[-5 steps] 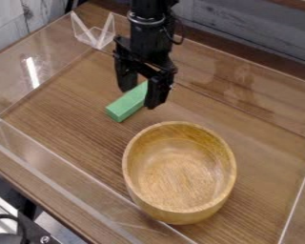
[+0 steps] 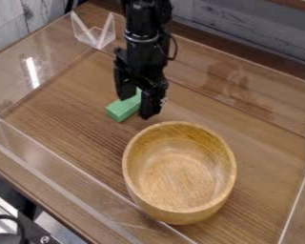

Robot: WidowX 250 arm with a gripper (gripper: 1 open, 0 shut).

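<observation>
A green block [image 2: 122,109] lies on the wooden table, left of centre. My black gripper [image 2: 136,93] hangs just over it, open, covering the block's right end. A large round wooden bowl [image 2: 178,176] sits in front, to the lower right.
The table [image 2: 60,133] is otherwise clear on the left and at the right. A transparent object stands at the left edge, black cable shows at the lower left, and a raised rim runs along the back.
The gripper has moved slightly left and down over the green block, and its fingers have turned. The bowl stays in place.
</observation>
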